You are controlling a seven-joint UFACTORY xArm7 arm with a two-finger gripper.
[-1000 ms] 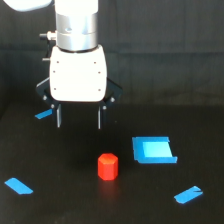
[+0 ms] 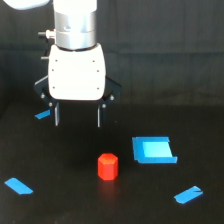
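Observation:
A red block, six-sided in outline, rests on the black table near the front middle. Above and behind it hangs my gripper, its two thin dark fingers pointing down and spread wide apart. Nothing shows between them. To the right of the block lies a light-blue square patch edged with blue tape.
Blue tape pieces lie at the front left, the front right and the left, behind the arm. Dark, bare table surrounds the block, and a dark curtain closes off the back.
The gripper has shifted very slightly to the left. Its fingers stay apart, and the red block is in the same place.

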